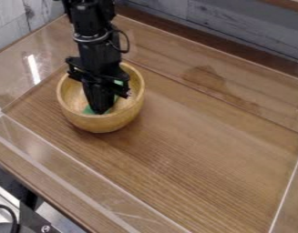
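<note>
A round yellowish wooden bowl point(126, 117) sits on the left part of the wooden table. My black arm reaches down from the top left into it, with the gripper point(106, 98) low inside the bowl. A small green object point(94, 109) lies in the bowl, mostly hidden behind the gripper. The gripper looks shut, but whether anything is between its fingertips is hidden.
The right and front of the table are clear. A grey panelled wall point(231, 27) runs along the back. A black cable point(5, 214) lies beyond the table's edge at the lower left.
</note>
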